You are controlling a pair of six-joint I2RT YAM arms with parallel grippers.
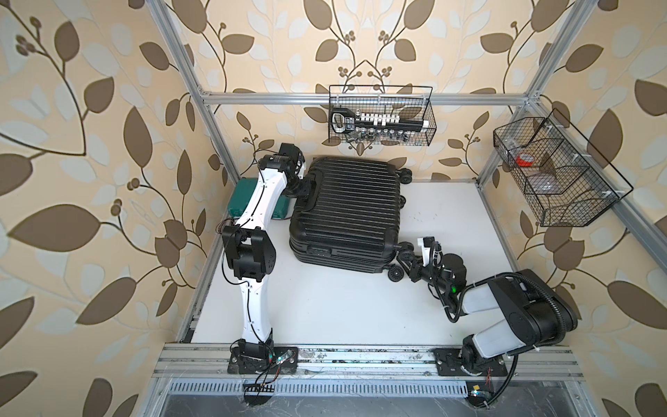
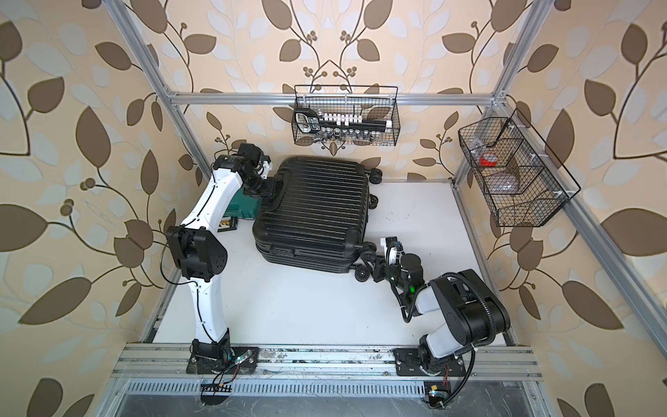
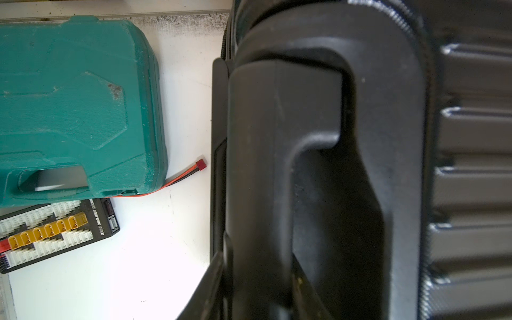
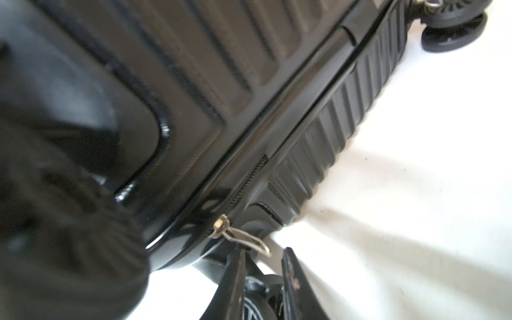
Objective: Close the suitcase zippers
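The black suitcase lies flat. In the left wrist view my left gripper is shut on the suitcase's handle. In the right wrist view a zipper slider with a metal pull sits on the zipper track near the suitcase's lower corner; some zipper teeth show above it. My right gripper is just below the pull, fingers parted with a small gap and nothing visibly held. A wheel is at the upper right.
A teal case, a wired connector board and a cable lie left of the suitcase. Wire baskets hang at the back and right. The front and right of the white table are mostly clear.
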